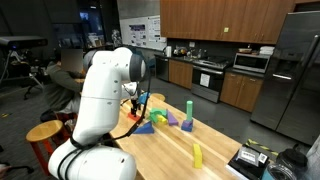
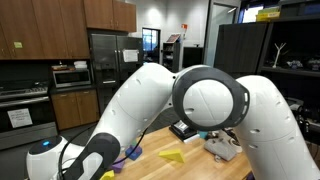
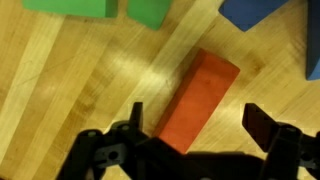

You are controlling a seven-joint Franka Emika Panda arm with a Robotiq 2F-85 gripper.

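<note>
An orange-red block (image 3: 198, 100) lies flat and slanted on the wooden table in the wrist view. Its near end reaches in between the fingers of my open gripper, with space on both sides and neither finger gripping it. From exterior view 1 the same red block (image 1: 132, 116) shows at the table's far left, just under my gripper (image 1: 137, 106). How high the fingertips are above the table is hard to tell. In exterior view 2 the arm hides the block.
Close to the block are green blocks (image 3: 149, 10) and a dark blue block (image 3: 249, 12). A blue triangle (image 1: 145, 128), a standing green block (image 1: 189, 110) and a yellow block (image 1: 197, 155) are on the table. Bare wood lies around the yellow one.
</note>
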